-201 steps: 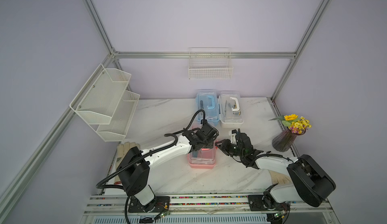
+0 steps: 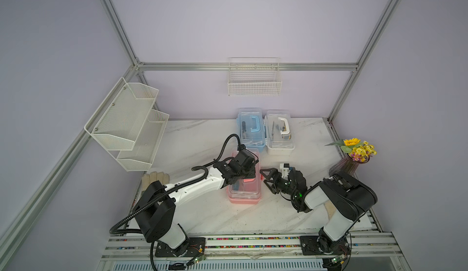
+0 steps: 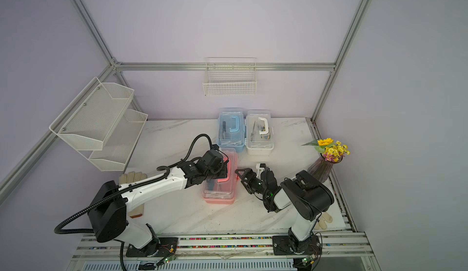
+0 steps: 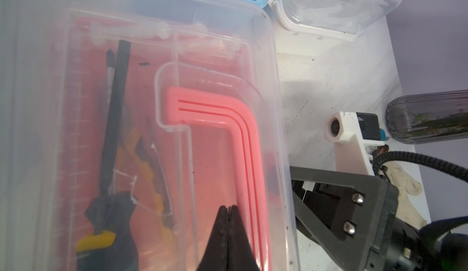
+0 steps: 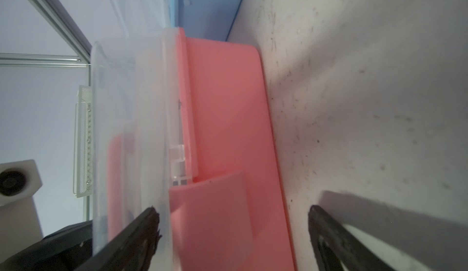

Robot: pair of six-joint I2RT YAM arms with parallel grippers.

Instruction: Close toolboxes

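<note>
The pink toolbox (image 2: 245,195) stands at the middle of the table, its clear lid (image 4: 214,183) lying over the pink base with tools inside. Over that lid my left gripper is shut, with nothing showing between its fingers. On the box's right side, my right gripper is open; in the right wrist view a pink latch flap (image 5: 212,222) on the side wall shows between its fingers. Behind it stand the blue toolbox (image 2: 251,129) and the white toolbox (image 2: 279,133), side by side with lids down.
A vase of yellow flowers (image 2: 344,166) is at the right edge. Gloves (image 3: 132,178) lie at the left, and a white mesh rack (image 2: 121,124) is on the left. The front of the table is clear.
My left gripper has shifted slightly left over the box. The right arm's elbow has swung inward and upward, and the right gripper's fingers show wider, still beside the box.
</note>
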